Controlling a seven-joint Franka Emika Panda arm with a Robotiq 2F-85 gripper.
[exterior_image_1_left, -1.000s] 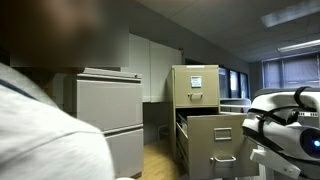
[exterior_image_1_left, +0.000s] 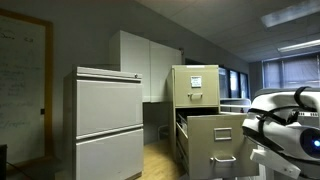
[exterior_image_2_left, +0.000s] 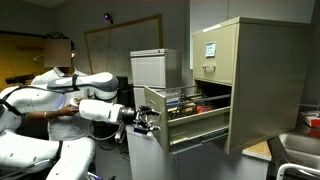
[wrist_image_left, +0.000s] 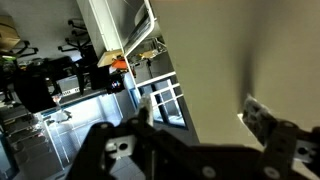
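Observation:
A beige filing cabinet (exterior_image_2_left: 262, 85) has its lower drawer (exterior_image_1_left: 212, 145) pulled out, with a metal handle (exterior_image_1_left: 224, 160) on its front. Folders and other items (exterior_image_2_left: 188, 107) show inside the drawer. From the right in exterior view 1, the white and black robot arm (exterior_image_1_left: 285, 130) reaches close to the drawer front. My gripper is open in the wrist view, its fingers spread before a plain beige surface. Nothing shows between them. Whether it touches the drawer front cannot be told.
A white two-drawer cabinet (exterior_image_1_left: 109, 120) stands left of the beige one. White wall cupboards (exterior_image_1_left: 135, 65) hang behind, and a whiteboard (exterior_image_1_left: 22, 90) is at the far left. In exterior view 2, a metal chair frame (exterior_image_2_left: 298, 165) sits at lower right.
A large blurred shape, white and brown, that covered the left side of exterior view 1 has gone out of view. The arm and the pulled-out drawer look unmoved.

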